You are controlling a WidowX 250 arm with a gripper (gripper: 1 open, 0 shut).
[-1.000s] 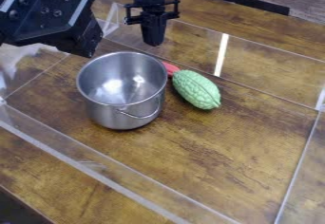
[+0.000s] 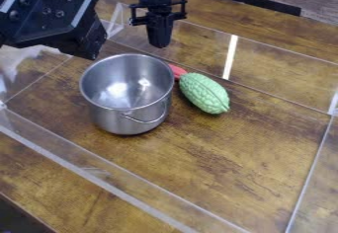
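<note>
A steel pot point(image 2: 126, 94) with a wire handle stands on the wooden table, left of centre. Right beside it lies a pale green bitter melon point(image 2: 204, 93), with a red item point(image 2: 177, 70) at its upper end, partly hidden. The black gripper point(image 2: 160, 35) hangs at the top centre, behind the pot and apart from it and the melon; its fingertips appear together, with nothing visible in them.
A large black arm or fixture point(image 2: 46, 15) fills the upper left. Pale edges of clear panels cross the table. The right half and near part of the table point(image 2: 238, 168) are clear.
</note>
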